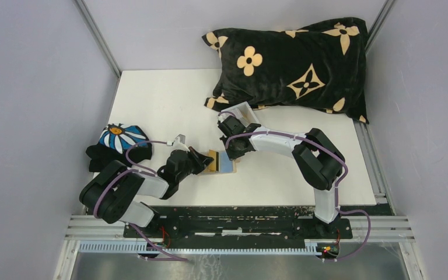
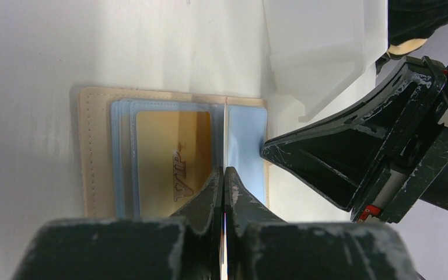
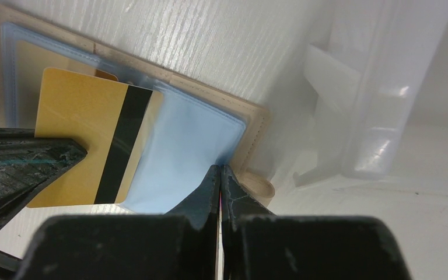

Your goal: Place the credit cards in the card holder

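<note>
The open card holder (image 3: 256, 119), beige with pale blue pockets, lies flat on the table. One gold card (image 2: 158, 157) lettered VIP sits in its left-hand pocket. My left gripper is shut on another gold card with a black stripe, seen edge-on in the left wrist view. That card stands tilted over the holder's middle, beside the pale blue pocket (image 3: 181, 140); whether its lower edge is inside is unclear. At the holder's right edge, my right gripper is shut with its tips against the pale blue pocket; nothing clear shows between them.
A white box (image 1: 246, 112) stands just behind the right gripper, near the black patterned pillow (image 1: 291, 67). Dark cloth with a blue flower (image 1: 119, 139) lies at the left. The table's back left and right front are clear.
</note>
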